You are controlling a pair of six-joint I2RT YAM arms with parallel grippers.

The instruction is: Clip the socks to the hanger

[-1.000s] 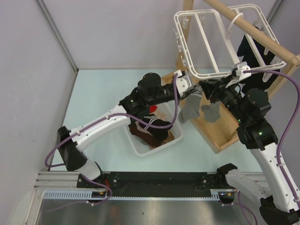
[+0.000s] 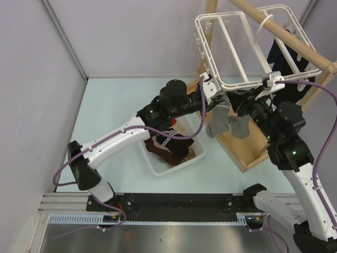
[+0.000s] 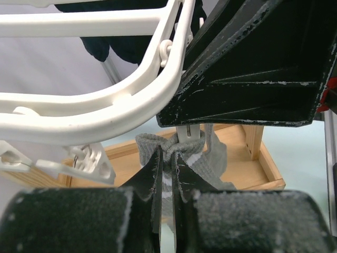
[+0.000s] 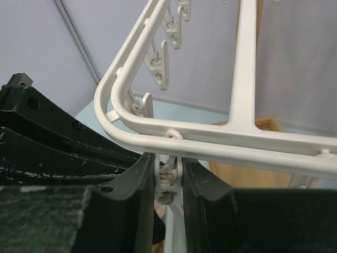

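Observation:
A grey sock with pale stripes (image 3: 202,164) hangs below the white hanger's (image 3: 100,118) front bar. My left gripper is shut on its upper edge. My right gripper is shut on a white clip (image 4: 168,168) under that bar, one finger on each side. In the left wrist view the lower tip of this clip (image 3: 188,133) meets the sock's bunched top; whether cloth lies between its fingers cannot be made out. In the top view, grey cloth (image 2: 217,125) hangs beneath both gripper tips.
Empty clips (image 4: 159,66) line the hanger's left side. Dark socks (image 2: 287,66) hang at its back right. A white bin (image 2: 158,167) with several socks stands beneath the left arm. The wooden stand's base (image 2: 243,150) lies below. Both grippers crowd together under the bar.
My left gripper has edged right with the sock, bringing its top closer around the clip's tip. The right gripper stays on the clip, having shifted slightly.

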